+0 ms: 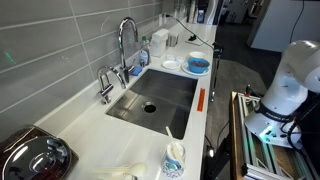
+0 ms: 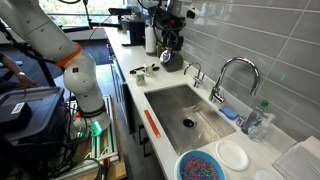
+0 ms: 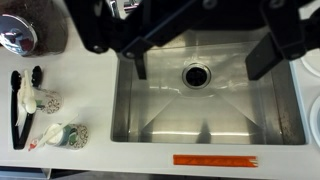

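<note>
My gripper hangs above the sink, its two fingers wide apart with nothing between them. In exterior view 2 the gripper [image 2: 172, 48] shows high over the counter, dark against the tiles. Below it, the steel sink [image 3: 160, 112] is empty, with a round drain near its middle. An orange-red strip [image 3: 215, 160] lies flat on the counter along the sink's front edge; the strip [image 2: 151, 122] shows in exterior view 2 too. A patterned cup [image 1: 174, 158] with a pale utensil in it stands on the counter beside the sink.
A blue bowl [image 2: 200, 167] with reddish contents and a white plate [image 2: 232, 154] sit past one end of the sink. Tall faucet [image 1: 128, 35] and bottles [image 2: 262, 121] stand along the wall. A glass-lidded pot [image 1: 38, 158] and black-handled tongs [image 3: 20, 108] occupy the other end.
</note>
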